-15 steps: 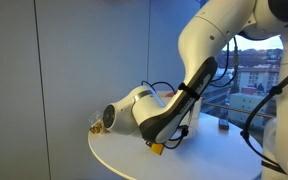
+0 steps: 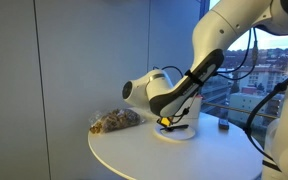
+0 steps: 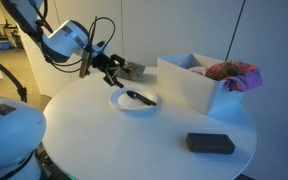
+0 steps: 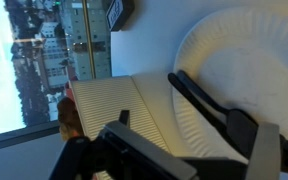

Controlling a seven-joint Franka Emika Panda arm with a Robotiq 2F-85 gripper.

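A white plate (image 3: 118, 100) lies on the round table, with a long black utensil (image 3: 139, 97) resting across it. In the wrist view the utensil (image 4: 209, 108) slants over the plate (image 4: 191, 47) from its rim towards the lower right, where part of it is hidden by my gripper. Just above the plate, at its far left side, hangs my gripper (image 3: 114, 80). Its fingers (image 4: 127, 122) stand wide apart at the bottom of the wrist view, and nothing shows held between them.
A white box (image 3: 197, 93) with pink cloth (image 3: 246, 76) and other items stands behind the plate. A dark block (image 3: 210, 143) lies near the table's edge. A clear bag of brown items (image 2: 117, 121) lies on the other side. The front table area is clear.
The arm has swung and lifted its forearm to the right in exterior view 1. The plate, hidden before, and more of the bag now show there.
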